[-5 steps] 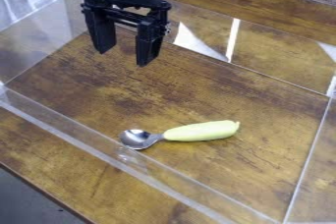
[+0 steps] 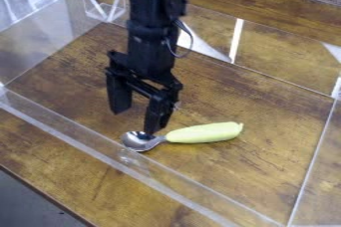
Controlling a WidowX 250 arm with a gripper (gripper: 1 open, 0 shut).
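Note:
A spoon with a pale green handle (image 2: 202,132) and a silver bowl (image 2: 138,140) lies on the wooden table, its handle pointing right. My black gripper (image 2: 138,108) hangs just above and behind the spoon's bowl, fingers apart and open, with nothing seen between them. Whether a fingertip touches the spoon cannot be told.
Clear plastic walls surround this patch of wooden table (image 2: 80,82), along the front, left, back and right. The table's near left edge drops off to a dark floor. Wood to the left and right of the spoon is free.
My gripper has come down and forward from the back of the area to just over the spoon. The spoon has not moved.

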